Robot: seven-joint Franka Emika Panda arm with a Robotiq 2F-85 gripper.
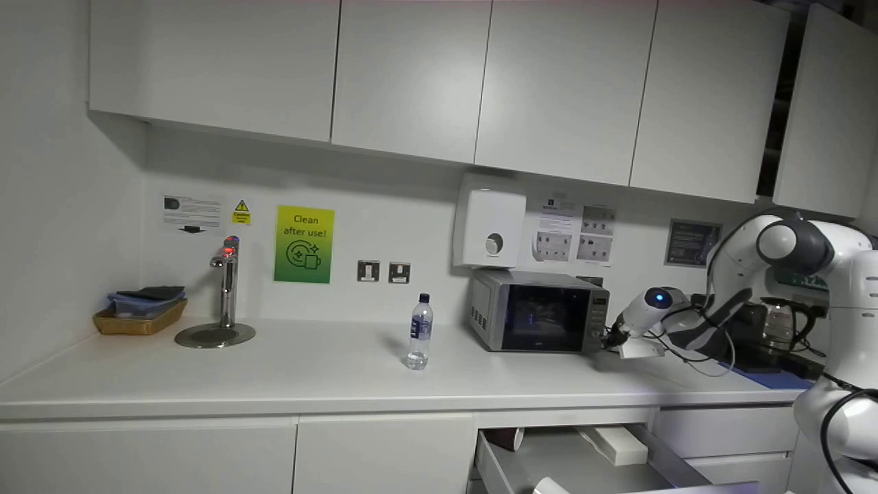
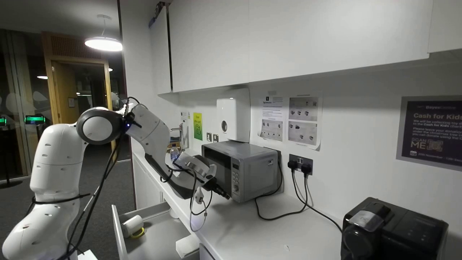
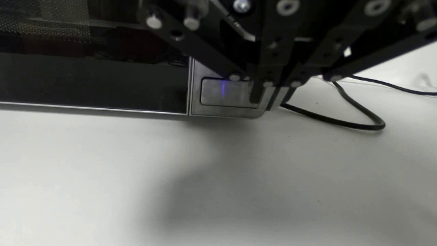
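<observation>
The grey microwave (image 1: pixel 539 311) stands on the white counter with its dark door closed. Low on its front right, in the wrist view, a wide rectangular button (image 3: pixel 223 91) sits beside the door glass. My gripper is shut, its dark fingertips overlapping the right end of that button; whether they touch it I cannot tell. Nothing shows between the fingers. From the side, the gripper (image 2: pixel 228 197) points at the lower corner of the control panel (image 2: pixel 235 177).
A water bottle (image 1: pixel 420 332) stands left of the microwave. Below the counter a drawer (image 1: pixel 551 461) is pulled out, with a white mug (image 2: pixel 133 225) in it. A black power cable (image 3: pixel 340 121) lies behind the microwave's right side. Counter space in front is clear.
</observation>
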